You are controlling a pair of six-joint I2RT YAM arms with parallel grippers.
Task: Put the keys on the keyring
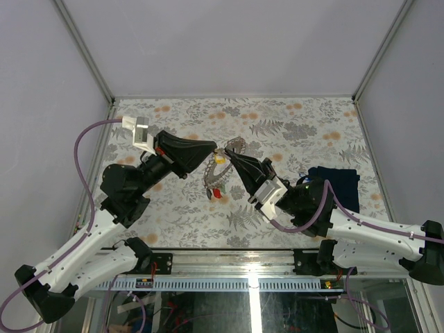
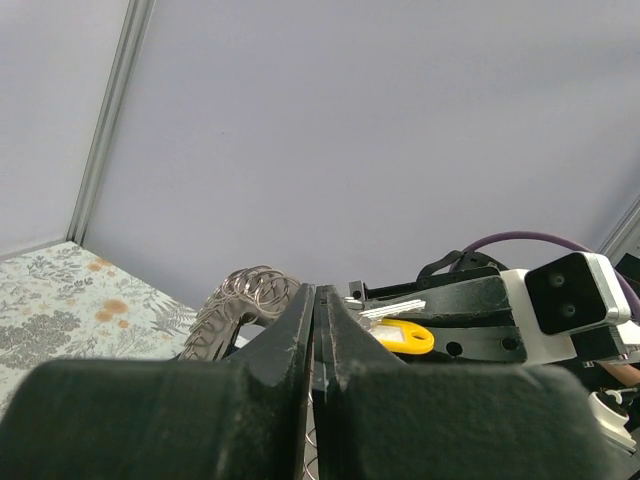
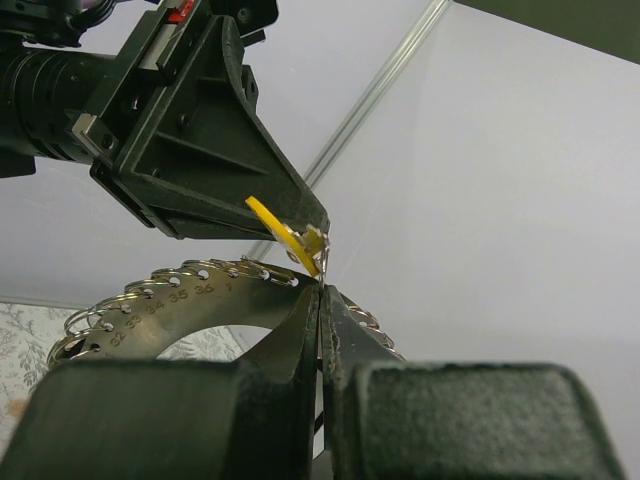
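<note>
The keyring is a curved metal plate (image 3: pixel 190 315) with numbered holes and wire rings along its edge. It hangs tilted at the meeting fingertips. My right gripper (image 1: pixel 227 151) is shut on a thin metal part at the keyring's edge. My left gripper (image 1: pixel 216 146) is shut almost tip to tip with it; whether a thin wire sits between its fingers is hidden. A yellow key hangs close to both tips, in front of the left gripper in the right wrist view. In the top view a red key (image 1: pixel 217 193) dangles at the keyring's lower end.
A dark folded cloth (image 1: pixel 334 186) lies at the right of the floral table surface (image 1: pixel 284 114). Walls close in the left, back and right sides. Free surface surrounds the keyring at the back and front.
</note>
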